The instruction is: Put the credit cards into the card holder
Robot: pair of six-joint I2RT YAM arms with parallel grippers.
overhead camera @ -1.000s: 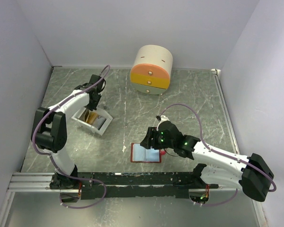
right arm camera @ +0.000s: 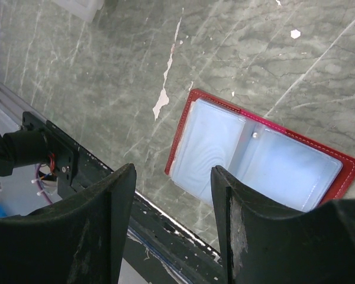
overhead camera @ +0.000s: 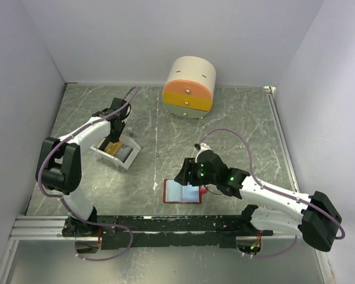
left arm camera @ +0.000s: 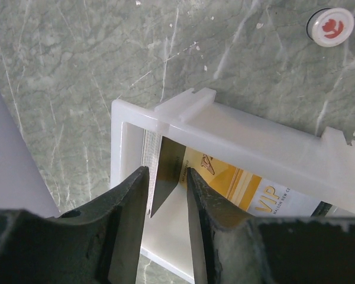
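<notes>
The white tray on the left of the table holds several cards. In the left wrist view, a dark card lies in the tray's corner area, beside a gold card and a grey VIP card. My left gripper is over the tray, open, its fingertips on either side of the dark card's lower part; contact cannot be told. The red-edged card holder lies spread on the table with pale, clear pockets. Above it hangs my right gripper, open and empty.
A small drawer cabinet stands at the back middle. Close to the tray, a round white cap with a red mark sits on the table. Bare tabletop separates tray and holder.
The left arm swung slightly left, with its gripper staying around the tray. The right arm, tray and holder look still.
</notes>
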